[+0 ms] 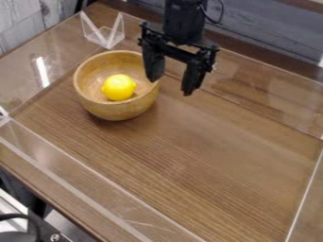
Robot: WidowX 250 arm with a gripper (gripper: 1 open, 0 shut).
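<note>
My black gripper [177,64] hangs over the upper middle of the table, its body upright and two dark finger parts spread to either side, the left one at the right rim of a wooden bowl [115,107]. A yellow round object [119,87], like a lemon or ball, rests inside the bowl. I cannot make out clearly whether anything is between the fingers, and none is visible.
A clear, V-shaped plastic object [104,30] stands at the back left. The wooden table [190,170] is clear in the front and right. A black cable lies at the lower left edge.
</note>
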